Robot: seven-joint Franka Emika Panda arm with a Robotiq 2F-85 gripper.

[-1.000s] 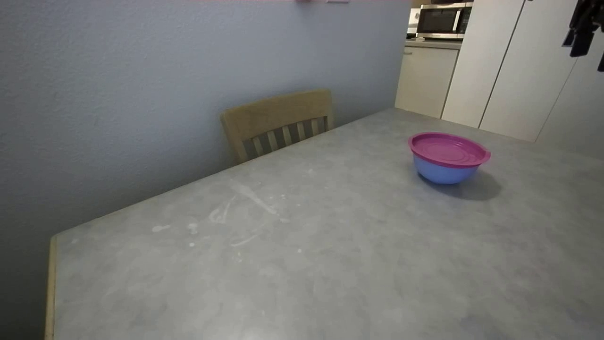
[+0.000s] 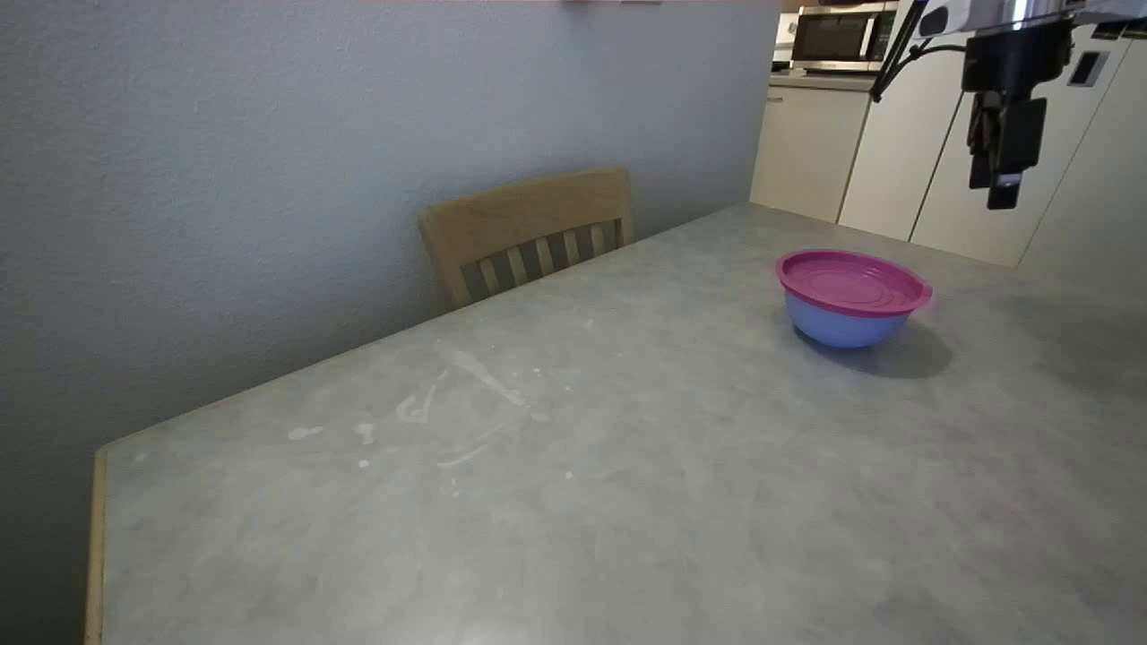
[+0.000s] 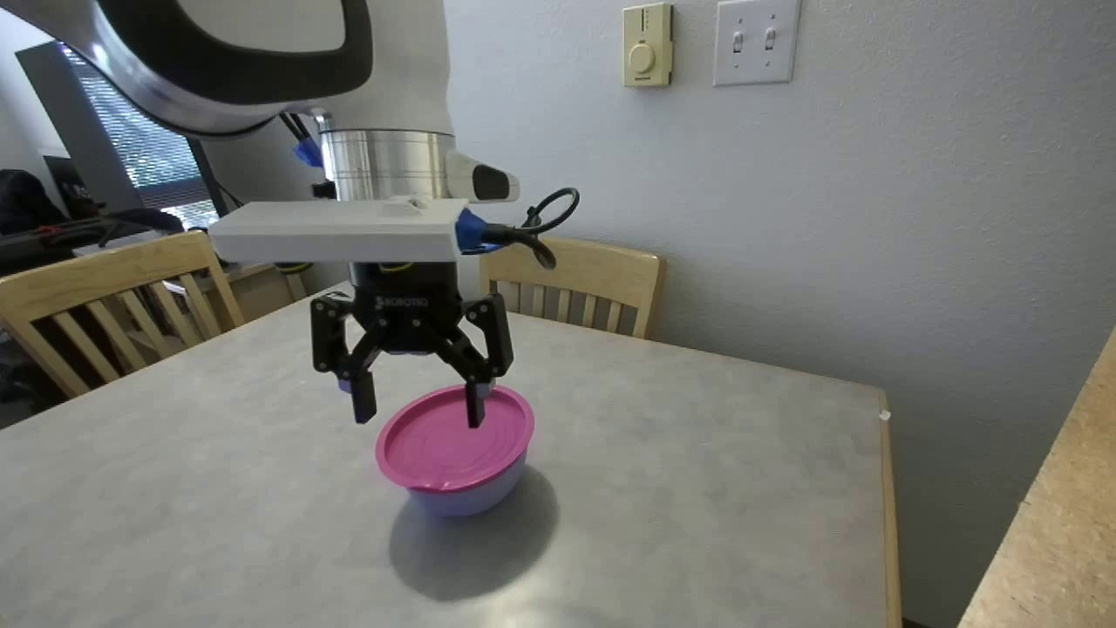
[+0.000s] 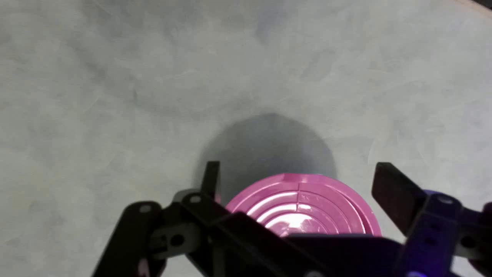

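A blue bowl [image 2: 845,326] stands upright on the grey table, with a pink lid [image 2: 852,283] lying over its top. In exterior view 2 the pink lid [image 3: 456,440] hides most of the bowl [image 3: 467,497]. My gripper [image 3: 420,417] hangs above the table, open and pointing down, with nothing between its fingers. Exterior view 1 shows the gripper [image 2: 1000,193] higher than the bowl and apart from it. From the wrist, part of the lid [image 4: 300,203] shows beyond and between the fingers; the gripper's linkage covers its near side.
The table [image 2: 602,484] is otherwise bare, with wide free room around the bowl. Wooden chairs stand at its edge, one chair [image 3: 570,274] by the wall and another chair [image 3: 120,298] at the left. Cabinets and a microwave [image 2: 841,38] are in the background.
In exterior view 1 my gripper has come left and lower, from the upper right corner toward the bowl. Bowl and lid have stayed in place.
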